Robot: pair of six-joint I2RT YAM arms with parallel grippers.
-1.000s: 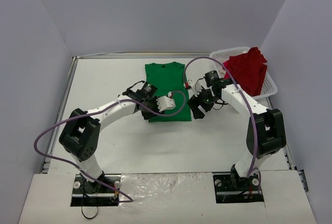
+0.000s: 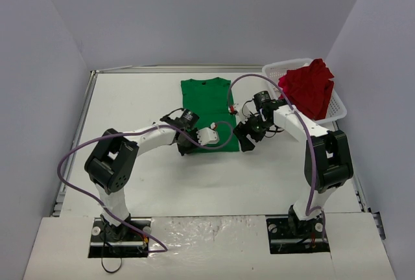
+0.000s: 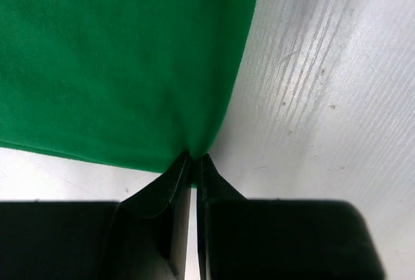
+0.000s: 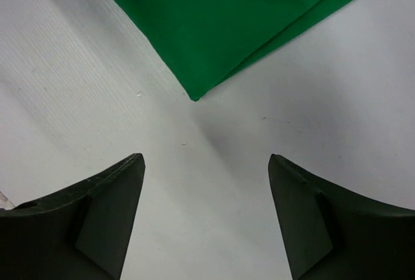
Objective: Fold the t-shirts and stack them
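A green t-shirt (image 2: 208,106) lies flat in a broad, roughly rectangular shape in the middle of the table. At its near left corner my left gripper is shut on the green cloth, pinching the edge. In the right wrist view the shirt's near right corner (image 4: 196,92) lies flat on the table, with two layers showing along one side. My right gripper stands open just short of that corner, nothing between its fingers. Red cloth (image 2: 310,87) is heaped in a white basket at the back right.
The white basket (image 2: 275,69) stands against the right wall, behind my right arm. Free white tabletop (image 2: 130,92) lies to the left of the shirt and in front of it. Purple cables loop over both arms.
My left gripper has come down and slightly nearer to the table's front, onto the shirt's near left corner, and has shut on it. The right arm has shifted only slightly.
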